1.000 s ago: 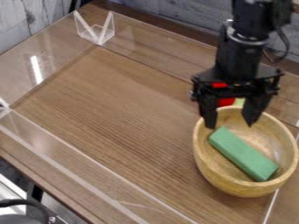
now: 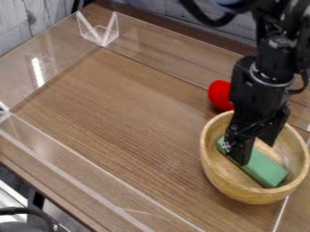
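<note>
A tan bowl (image 2: 227, 182) sits at the lower right, holding a green block (image 2: 262, 168). My black gripper (image 2: 248, 136) hangs over the bowl with its fingers spread open, low at the bowl's back part near the block's upper end. Whether it touches the block is unclear. A red object (image 2: 219, 94) lies behind the bowl, partly hidden by the gripper.
The wooden table (image 2: 109, 109) is clear across the middle and left. A small clear plastic piece (image 2: 98, 32) stands at the back left. A corrugated wall runs along the top left. Dark cables show at the lower left.
The gripper has turned and come lower into the back of the bowl, its fingers now closer to the green block. The bowl and block look nearly unchanged.
</note>
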